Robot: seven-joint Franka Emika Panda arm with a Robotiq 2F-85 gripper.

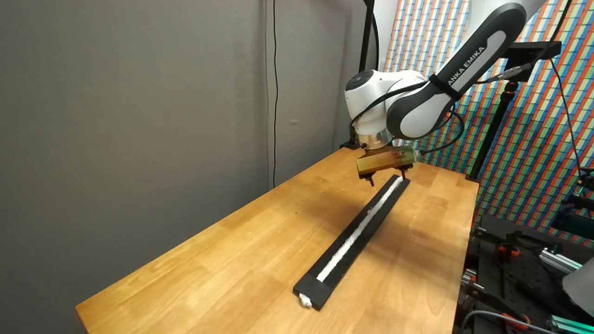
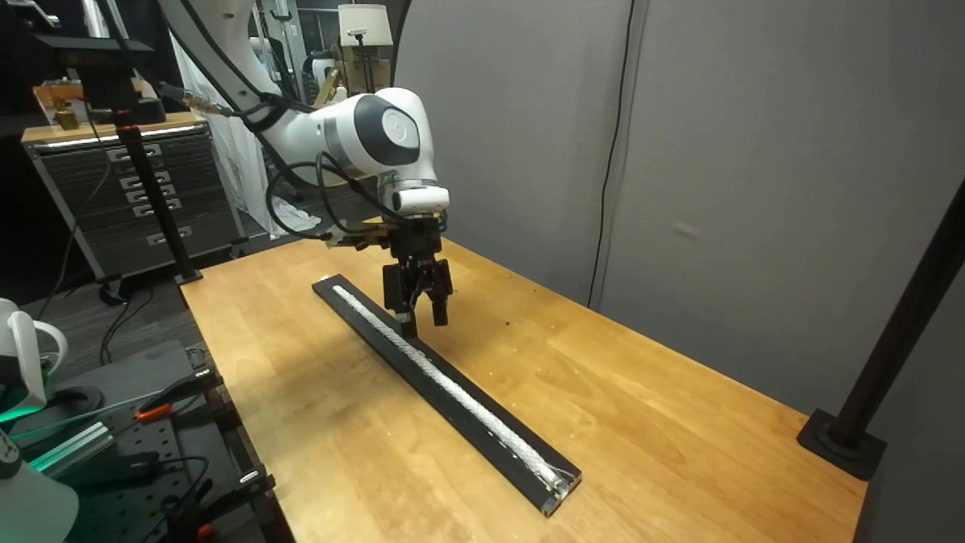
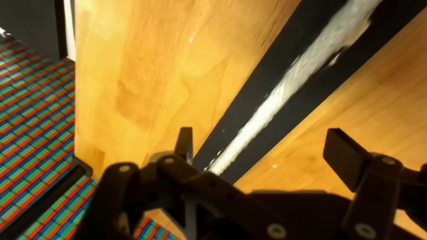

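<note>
A long black bar (image 1: pixel 334 245) lies diagonally on the wooden table, and a white rope (image 1: pixel 356 233) runs lengthwise along its middle. At the bar's front end in exterior view 1, a short tuft of rope pokes out. In the wrist view the rope (image 3: pixel 288 86) looks fuzzy, with a few shiny flecks and a loose pale flake beside it. My gripper is open, its fingers wide apart with nothing held. In exterior view 2 the gripper (image 2: pixel 424 324) hangs over the bar's wall-side edge; its exact height above it is hard to judge.
Grey partitions (image 1: pixel 167 111) stand along one side of the table (image 1: pixel 234 250). Black posts rise at the table's edges, including one with a square foot (image 2: pixel 841 443). Clamps and equipment (image 2: pixel 163 452) fill the lower bench beside it. Most of the tabletop is clear.
</note>
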